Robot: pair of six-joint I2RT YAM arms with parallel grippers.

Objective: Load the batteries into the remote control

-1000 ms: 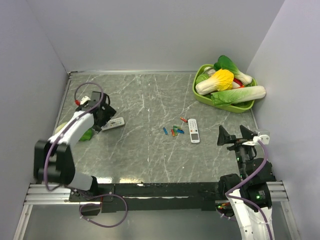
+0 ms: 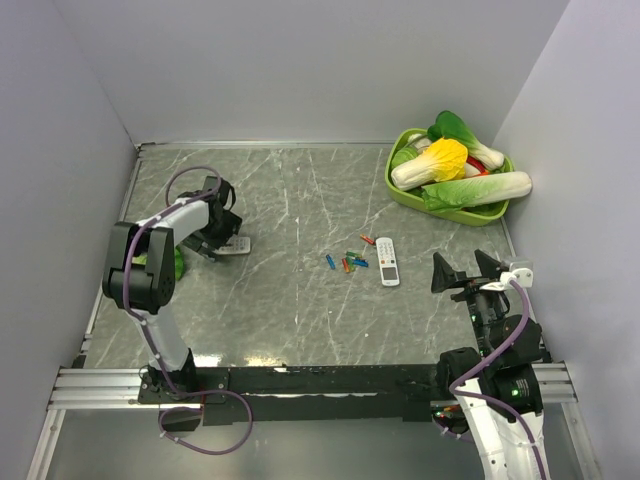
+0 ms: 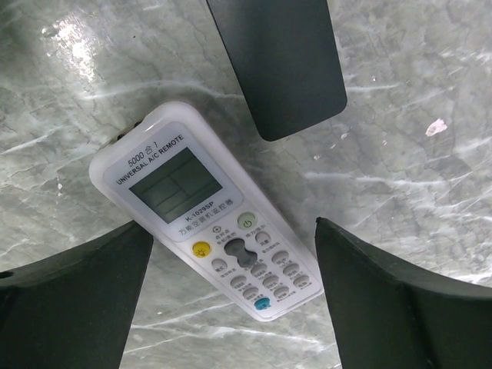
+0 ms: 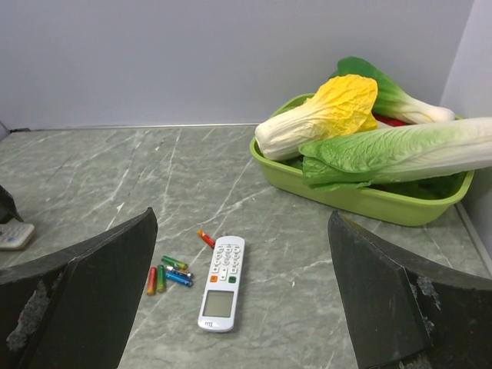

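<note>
A white A/C remote lies face up between the open fingers of my left gripper, at the table's left; a black flat object lies beside it. A second white remote lies face up right of centre. Several coloured batteries are scattered just left of that remote. My right gripper is open and empty above the table's right side, facing the second remote.
A green basket of vegetables stands at the back right. More green vegetables lie at the left, under the left arm. The middle of the table is mostly clear, with walls around it.
My left gripper and arm have shifted right, over the left remote, which has turned slightly to lie more level. The right arm is nearly unchanged.
</note>
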